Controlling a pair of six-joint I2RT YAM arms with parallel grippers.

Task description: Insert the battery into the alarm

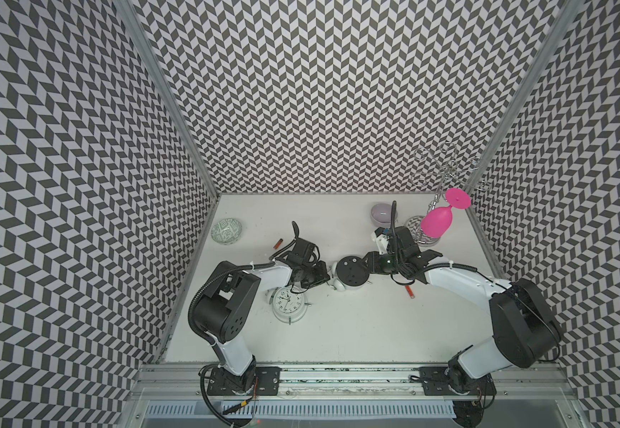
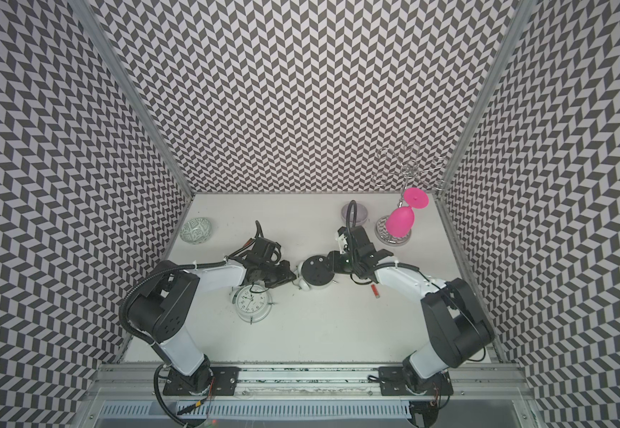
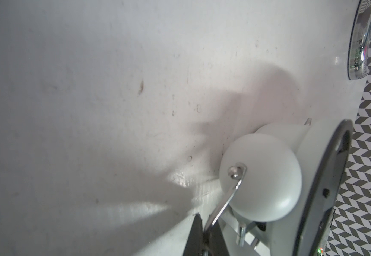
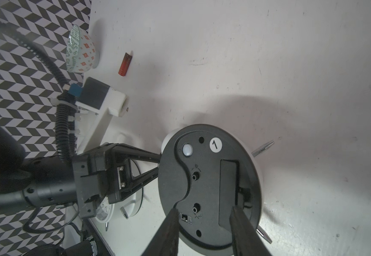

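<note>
A white twin-bell alarm clock lies face down mid-table, its black back (image 4: 206, 179) up, numbered 1, with a long battery-compartment panel (image 4: 228, 196). My left gripper is shut at the clock's bell side, by the bell's metal handle; whether it grips that is unclear. My right gripper is part open above the back, nothing visible between its fingers. A red battery (image 4: 124, 64) lies on the table at the left in the right wrist view; another (image 1: 410, 291) lies right of the clock in the top left view.
A second clock (image 1: 288, 303) lies face up near my left arm. A green bowl (image 1: 225, 229) stands back left; a purple bowl (image 1: 382, 212) and a metal stand (image 1: 417, 232) with pink pieces (image 1: 435, 222) stand back right. The front-right table is fairly clear.
</note>
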